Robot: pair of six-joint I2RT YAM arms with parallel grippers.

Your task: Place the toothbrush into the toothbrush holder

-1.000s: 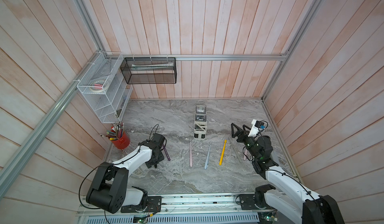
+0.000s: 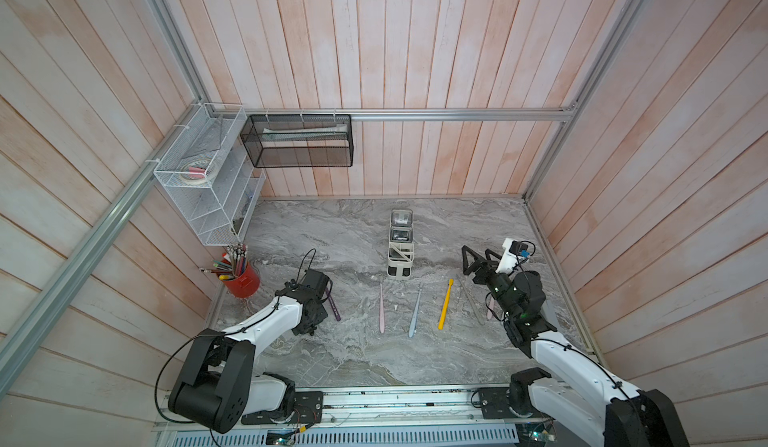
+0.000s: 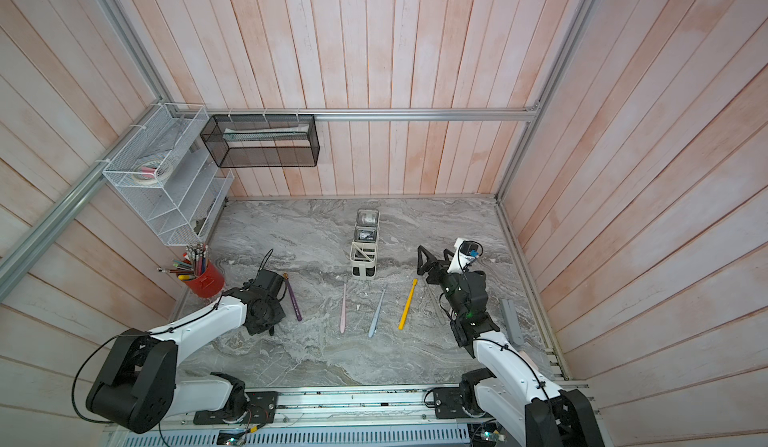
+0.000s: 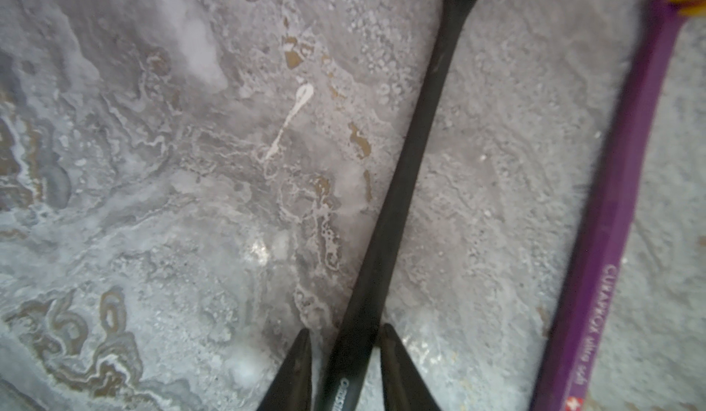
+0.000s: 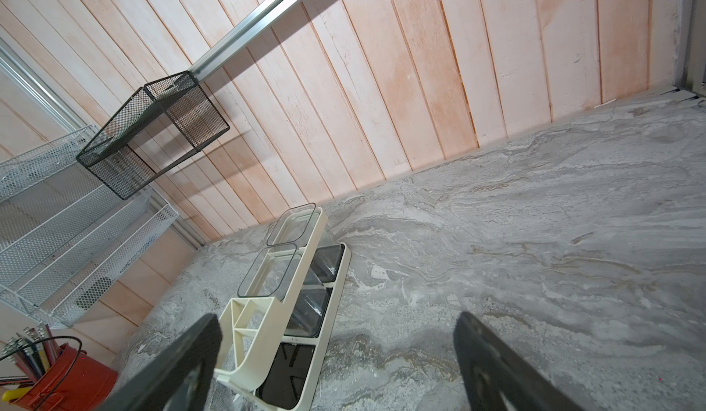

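A black toothbrush [image 4: 397, 205] lies on the marble table under my left gripper. Its two fingertips straddle the handle near the bottom of the left wrist view, part open. A purple toothbrush [image 4: 603, 227] lies parallel to its right. Pink [image 2: 381, 311], light blue [image 2: 413, 319] and yellow [image 2: 444, 311] toothbrushes lie in front of the cream toothbrush holder [image 5: 257, 337] at the table's middle. My right gripper stands open and empty above the table on the right, facing the holder and back wall.
A red cup of pens [image 2: 240, 281] stands at the left, below white wire shelves [image 2: 200, 199]. A black mesh basket [image 2: 296, 155] hangs on the back rail. The back right of the table [image 2: 472, 227] is clear.
My left gripper and wrist have shifted very slightly over the table. The right arm and the toothbrushes show no change.
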